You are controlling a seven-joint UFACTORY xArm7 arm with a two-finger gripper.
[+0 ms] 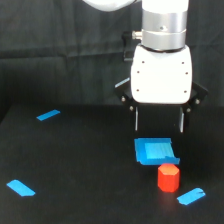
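Observation:
My gripper (158,118) hangs at the upper right under the white arm, open, with its two thin fingers apart and nothing between them. Below it on the black table sits a small blue open box (156,151). An orange-red hexagonal block (168,178) stands just in front of the box, at its near side.
Blue tape strips lie on the table at left back (48,113), left front (21,188) and right front (191,196). A dark curtain backs the scene. The left and middle of the table are otherwise clear.

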